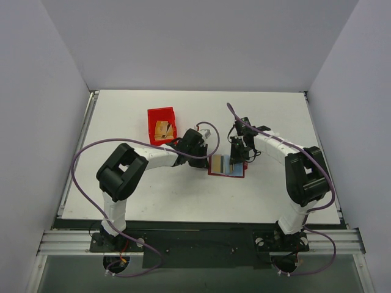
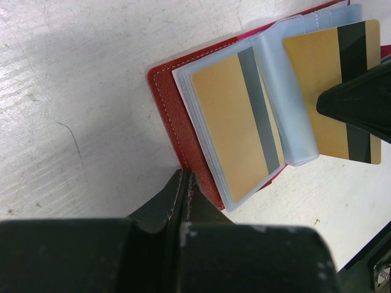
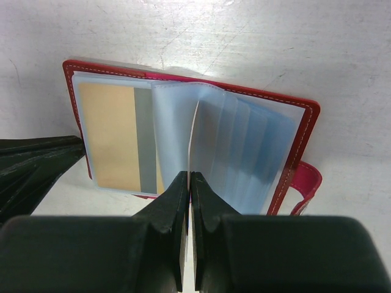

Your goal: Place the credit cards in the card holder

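The red card holder lies opened on the table, its clear sleeves spread. One gold card with a dark stripe lies in the sleeve on its left side. My right gripper is shut on another gold credit card, seen nearly edge-on in the right wrist view. That card stands over the middle of the holder, against a raised clear sleeve; whether it is inside the sleeve I cannot tell. My left gripper is shut, tips at the holder's left red edge, with nothing visible between them.
A red box with more gold cards sits at the back left, behind the left arm. Both grippers are close together over the holder. The front of the table is clear.
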